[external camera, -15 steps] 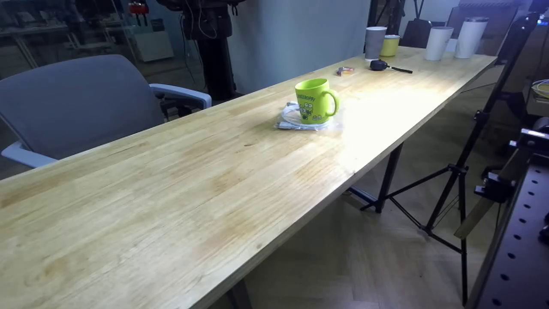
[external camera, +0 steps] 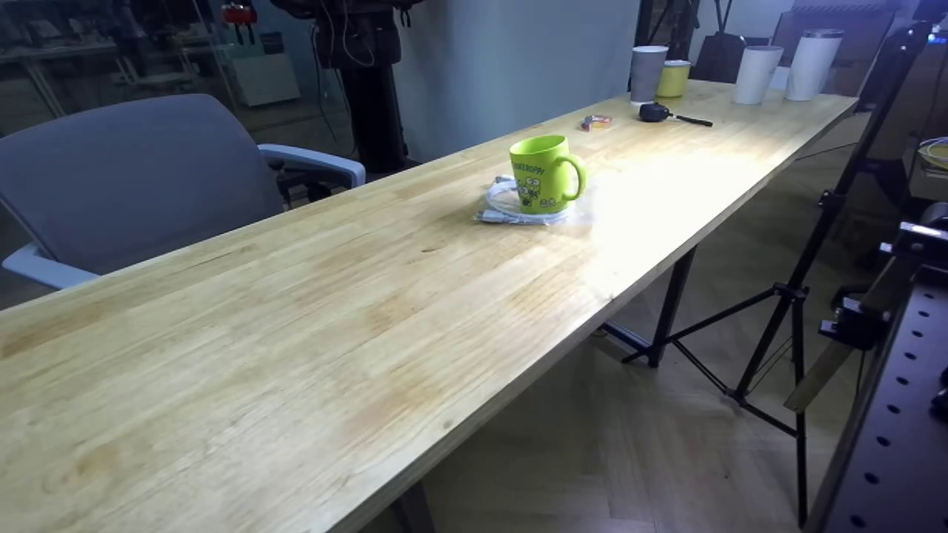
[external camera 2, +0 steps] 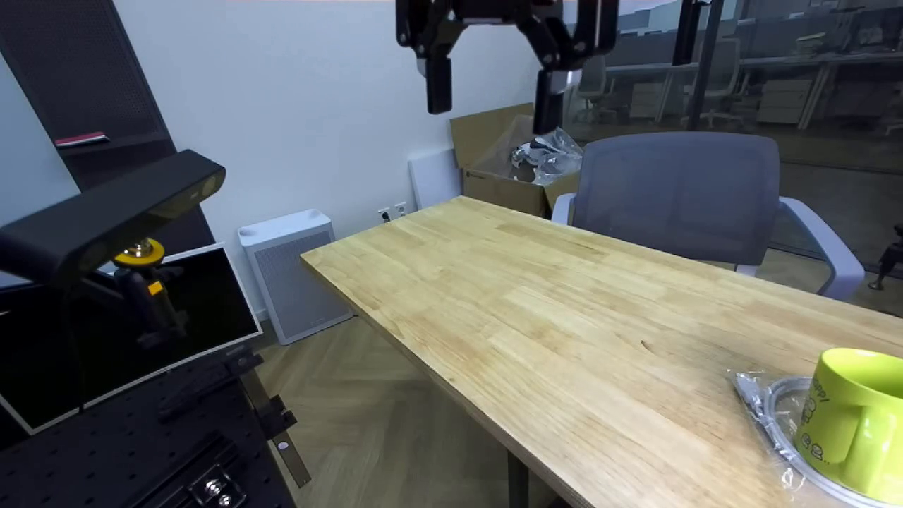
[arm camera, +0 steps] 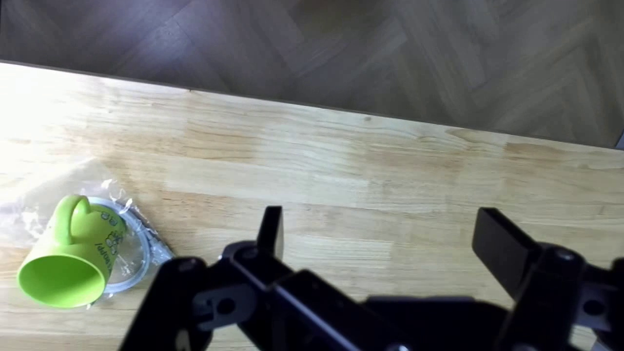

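Observation:
A bright green mug (external camera: 539,175) with cartoon print stands upright on a clear bag holding a coiled pale cable (external camera: 500,206). In the wrist view the mug (arm camera: 75,257) is at the lower left, its handle toward the table edge, and the cable (arm camera: 142,257) curves out beside it. My gripper (external camera 2: 491,97) hangs high over the table in exterior view 2, its fingers wide apart and nothing between them. From the wrist, the gripper has bare wood beneath it, well to the side of the mug. Exterior view 1 does not show the gripper.
Several cups, including a grey one (external camera: 648,75) and a white one (external camera: 757,75), stand at the table's far end. A black corded item (external camera: 655,112) and a small packet (external camera: 596,123) lie nearer. A chair (external camera 2: 679,195) borders one long side. Much of the tabletop (external camera 2: 508,296) is clear.

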